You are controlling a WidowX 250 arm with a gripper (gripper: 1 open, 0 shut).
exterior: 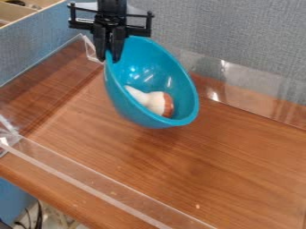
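My black gripper (110, 46) is at the upper left, shut on the rim of a turquoise bowl (170, 70), which hangs tilted toward the camera above the wooden surface. Inside the bowl lies a white object with an orange-brown end (156, 101), resting low against the inner side. The fingertips are partly hidden at the rim.
The wooden table (198, 174) is clear at the front and right. Transparent low walls run along its edges. A blue-grey panel with a wooden box (14, 11) is at the upper left, and cables show at the lower left.
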